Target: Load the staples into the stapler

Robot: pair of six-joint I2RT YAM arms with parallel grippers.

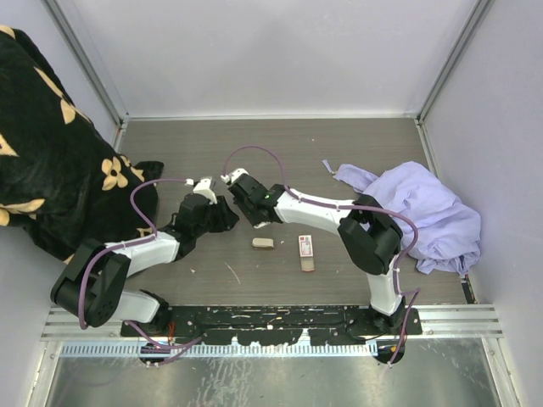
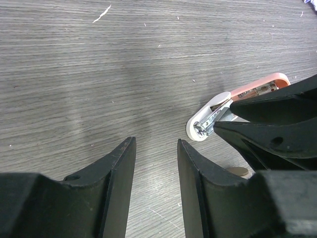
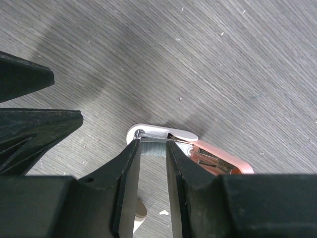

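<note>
The stapler, pink [image 3: 235, 162] and white, lies opened out on the table in both wrist views; in the top view my right arm mostly covers it. A short silver strip of staples [image 3: 153, 148] spans the gap between the fingertips of my right gripper, over the stapler's white end [image 3: 132, 133]. From the left wrist view, my right gripper has its tips at the metal channel; whether the strip sits in it cannot be told. My left gripper stands open above bare table, left of the stapler, nothing between its fingers.
A small beige block [image 1: 263, 243] and a red-and-white box [image 1: 306, 246] lie in front of the right arm. Lilac cloth [image 1: 420, 212] is heaped at the right, a dark flowered cloth [image 1: 76, 153] at the left. The table's back is clear.
</note>
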